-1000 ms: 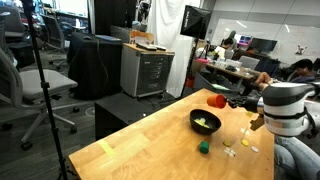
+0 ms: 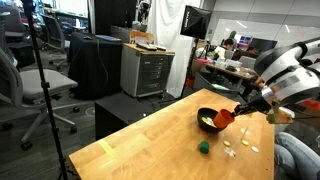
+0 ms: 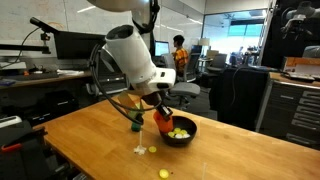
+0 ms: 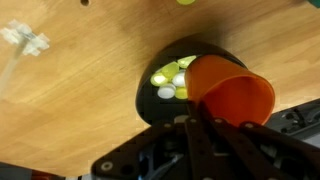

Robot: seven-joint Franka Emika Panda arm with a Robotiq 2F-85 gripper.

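My gripper is shut on the wall of an orange-red cup (image 4: 240, 100), which it holds over a black bowl (image 4: 152, 100). In exterior view 1 the cup (image 2: 223, 118) tilts at the right side of the bowl (image 2: 203, 113); whether the two touch, I cannot tell. Yellow and white pieces (image 4: 168, 82) lie in the bowl. The second exterior view has the cup (image 3: 163, 123) at the near left of the bowl (image 3: 190, 136). The cup's inside, as far as the wrist view shows it, looks empty.
A green object (image 2: 204, 147) stands on the wooden table (image 2: 140, 150) near the bowl. Several small yellow pieces lie loose, one (image 3: 163, 174) at the front. A whitish item (image 4: 25, 40) lies apart. Much of the table is clear.
The cup has come down towards the bowl and tipped over from lying roughly sideways above its right side. My arm has moved with it. The green object stays where it was, but the bowl has shifted slightly to the right.
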